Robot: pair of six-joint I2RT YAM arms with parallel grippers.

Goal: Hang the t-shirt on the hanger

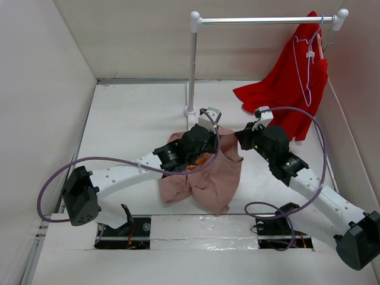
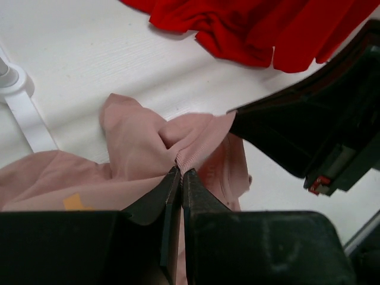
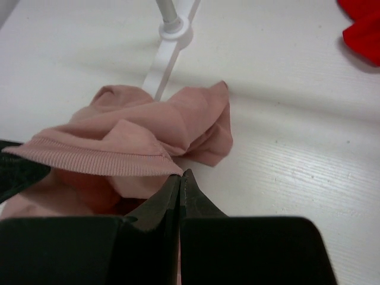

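The pink t-shirt lies crumpled on the white table below the rail. My left gripper is shut on its ribbed edge, seen in the left wrist view. My right gripper is also shut on that ribbed edge, which stretches between the two grippers. An orange patch shows inside the shirt. A pale purple hanger hangs on the rail at the upper right, in front of a red garment.
The rail's post and white foot stand just behind the pink shirt. Walls close in at left, right and back. Bare table shows at the left.
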